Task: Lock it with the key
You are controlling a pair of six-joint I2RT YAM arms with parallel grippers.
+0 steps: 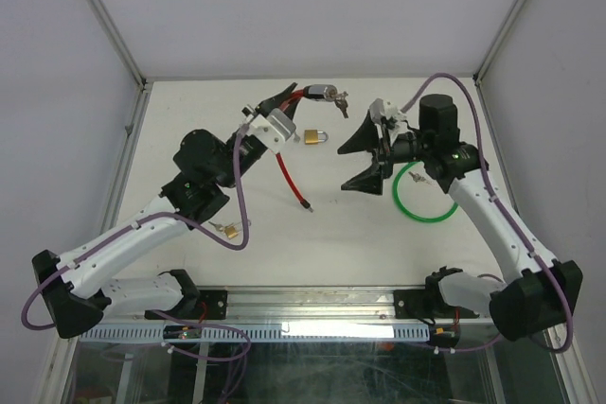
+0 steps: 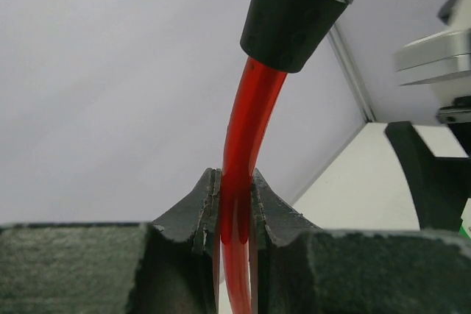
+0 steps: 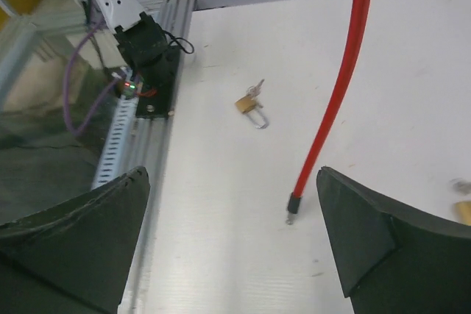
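Observation:
My left gripper (image 1: 284, 101) is raised and shut on a red cable (image 2: 249, 115), whose black-and-metal upper end (image 1: 317, 92) has keys (image 1: 341, 104) beside it in the top view; the cable's lower end (image 3: 294, 204) hangs free. My right gripper (image 1: 355, 163) stands open to the right, empty, its fingers (image 3: 390, 248) either side of the view of the cable. A brass padlock (image 1: 313, 136) lies at the back middle; another padlock (image 3: 247, 104) with keys lies at the front left, partly under the left arm.
A green loop (image 1: 424, 217) lies on the right of the white table (image 1: 331, 243), with small keys (image 1: 417, 177) inside it. The front middle of the table is clear.

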